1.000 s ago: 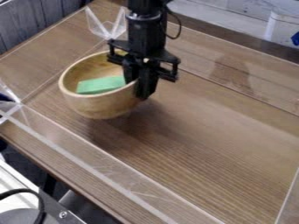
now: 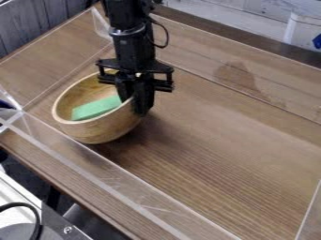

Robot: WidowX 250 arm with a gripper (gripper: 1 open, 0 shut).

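A wooden bowl (image 2: 85,127) with a green object (image 2: 94,108) inside sits at the left of the tabletop, slightly tilted. My black gripper (image 2: 134,97) reaches down from the top and is shut on the bowl's right rim, its fingertips partly hidden against the bowl.
The wooden table (image 2: 226,159) is clear on the right and in front. Clear plastic edging runs along its left side. A pale surface (image 2: 301,28) lies at the back right, and a dark cable shows at the bottom left.
The gripper and bowl have moved left and a little toward the front from where they were about a second ago, with the gripper still on the bowl's right side.
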